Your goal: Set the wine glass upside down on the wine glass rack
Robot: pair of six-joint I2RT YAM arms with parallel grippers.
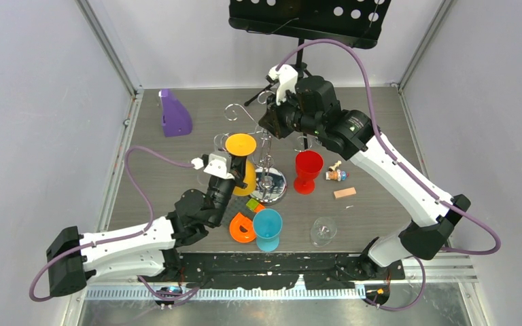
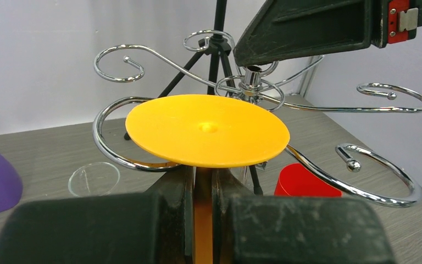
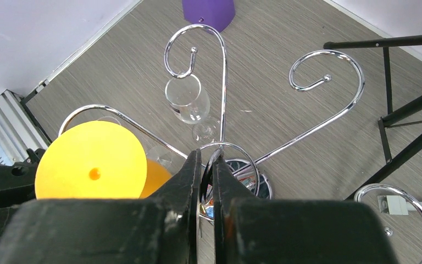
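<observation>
The yellow wine glass (image 1: pixel 240 144) is upside down, its round foot uppermost, and my left gripper is shut on its stem. In the right wrist view, the foot (image 3: pixel 90 159) covers part of a curled arm of the chrome rack (image 3: pixel 224 99). That curl passes below the foot in the left wrist view; whether it surrounds the stem is hidden. My right gripper is shut on the small ring at the top of the rack's centre post. The glass's bowl is mostly hidden below my left gripper.
Clear glasses (image 3: pixel 188 99) (image 1: pixel 323 231) stand near the rack and at front right. Red (image 1: pixel 308 170) and blue (image 1: pixel 267 227) goblets, a purple object (image 1: pixel 175 115) and small toys share the table. A black stand (image 1: pixel 300 54) rises behind.
</observation>
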